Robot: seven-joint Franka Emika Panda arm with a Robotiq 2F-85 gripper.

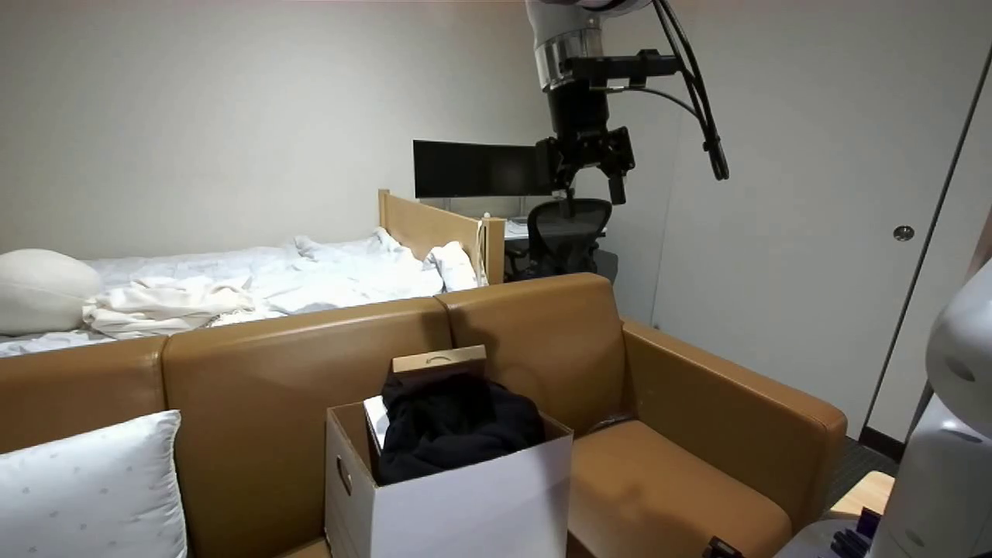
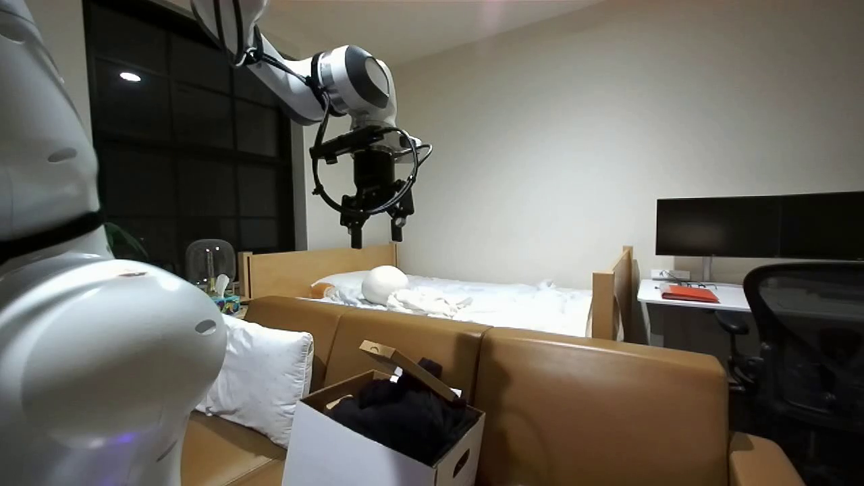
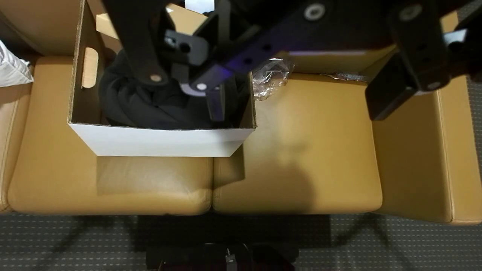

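High above the couch hangs my gripper point(image 1: 592, 199), open, its fingers pointing down with a clear gap between them. In exterior view 2 the gripper point(image 2: 376, 240) shows against the wall, well above the box. A white cardboard box point(image 1: 470, 507) stands on the couch, open at the top. Black cloth point(image 1: 465, 423) is heaped inside it, up to the rim. In the wrist view one finger overlaps the cloth point(image 3: 153, 106) from above, and the other is over the couch's right side. A brown cardboard piece point(image 2: 409, 364) leans up at the back of the box.
The brown couch point(image 3: 311, 149) has a bare seat right of the box, with crumpled clear plastic point(image 3: 271, 76) near its back. A white pillow point(image 1: 98, 488) lies to the left. Behind the couch are a bed point(image 1: 316, 265), an office chair point(image 2: 810, 340) and monitors.
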